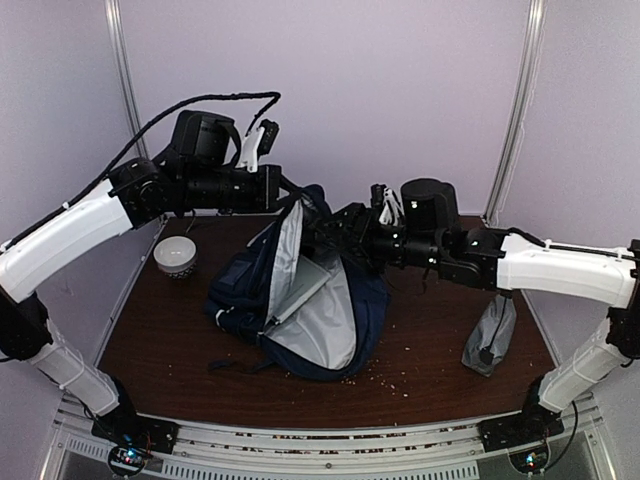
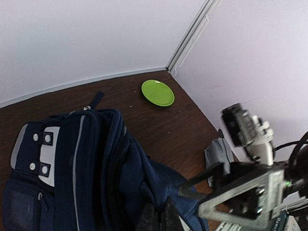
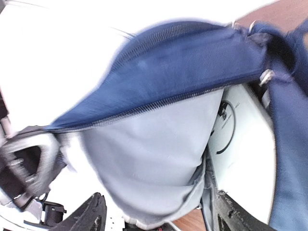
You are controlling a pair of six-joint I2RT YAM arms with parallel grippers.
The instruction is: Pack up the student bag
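The dark blue student bag (image 1: 240, 280) stands unzipped at the middle of the table, its grey lining facing the front. My left gripper is shut on the upper edge of the bag and holds it up. At the bag's mouth, my right gripper is open; grey lining shows ahead of its fingers (image 3: 91, 216), and nothing is clearly held. A pale flat panel (image 3: 245, 144) with a thin black loop (image 3: 233, 127) shows inside the bag; whether it is an item or a divider I cannot tell.
A white bowl (image 1: 176, 255) stands at the back left. The grey pouch (image 1: 490, 335) lies at the right edge. A green plate (image 2: 158, 93) at the back right is covered by my right arm in the top view. Crumbs dot the table's front.
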